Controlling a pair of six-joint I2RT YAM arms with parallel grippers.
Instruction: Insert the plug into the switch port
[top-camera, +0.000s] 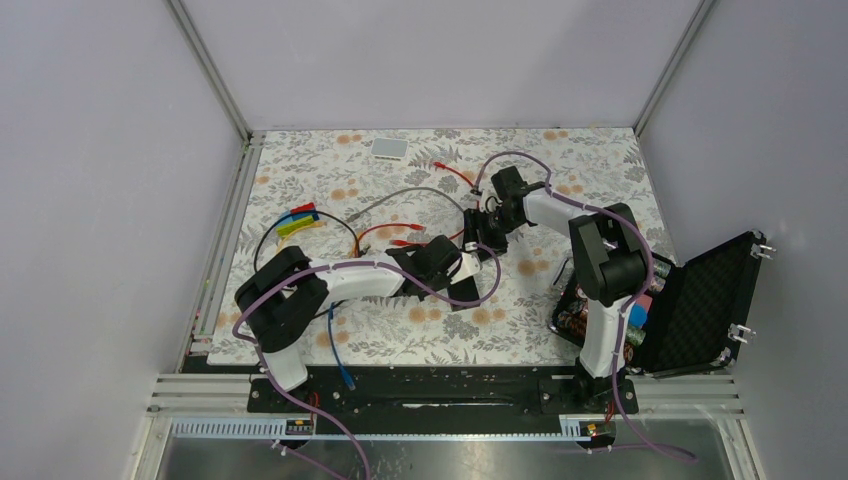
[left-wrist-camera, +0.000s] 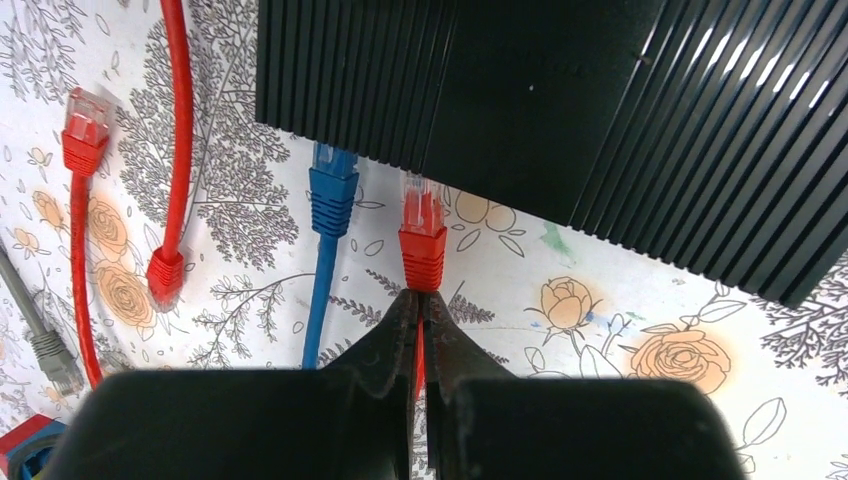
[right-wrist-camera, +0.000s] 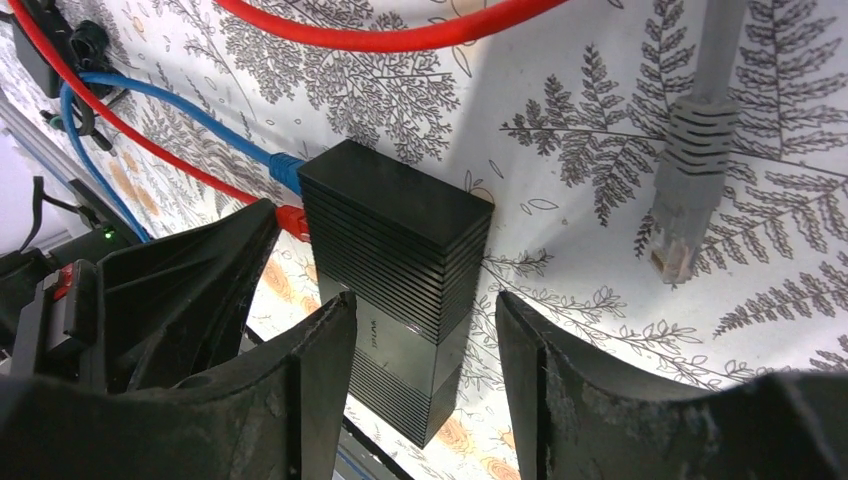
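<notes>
A black ribbed switch (left-wrist-camera: 520, 110) (right-wrist-camera: 395, 240) lies on the floral surface. A red plug (left-wrist-camera: 423, 240) stands at its edge, its clear tip touching or just under the edge; whether it is in a port I cannot tell. My left gripper is shut on the red cable just behind that plug. A blue plug (left-wrist-camera: 331, 195) sits at the same edge beside it. In the right wrist view my right gripper is open above the far side of the switch, its fingers apart, the switch visible between them.
Loose red cables (left-wrist-camera: 178, 120), a grey cable (right-wrist-camera: 705, 130) and coloured blocks (top-camera: 298, 220) lie around. An open black case (top-camera: 710, 300) stands at the right. The back of the surface is fairly clear.
</notes>
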